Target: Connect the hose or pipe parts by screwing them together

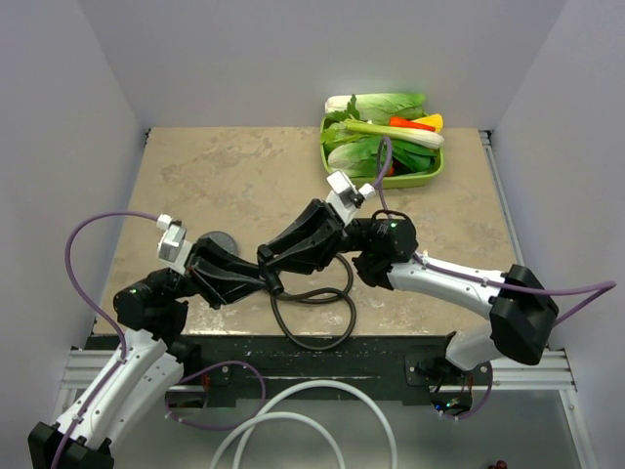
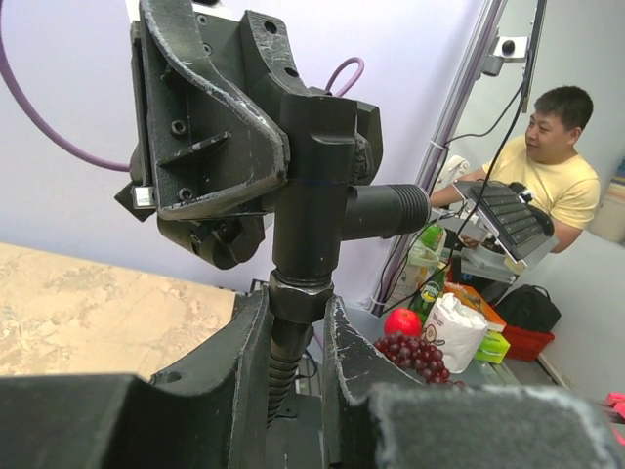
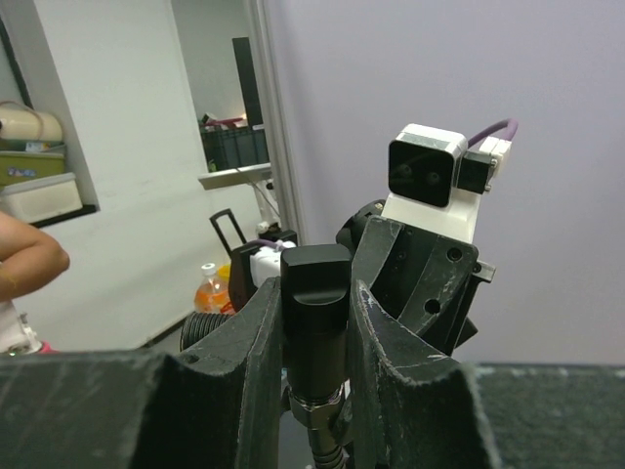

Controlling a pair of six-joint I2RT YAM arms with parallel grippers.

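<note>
Both grippers meet over the front middle of the counter. My left gripper is shut on the lower part of a black fitting, around a nut with ribbed hose below it. My right gripper is shut on the black fitting's top (image 3: pixel 316 269), which has a ribbed side branch. In the top view the joined fitting hangs between the two grippers, and a dark hose (image 1: pixel 347 318) lies in loops on the counter (image 1: pixel 195 166) beneath.
A green basket of vegetables (image 1: pixel 410 176) stands at the back right. A round grey disc (image 1: pixel 221 241) lies just behind my left gripper. A white hose (image 1: pixel 381 420) loops below the front edge. The back left of the counter is clear.
</note>
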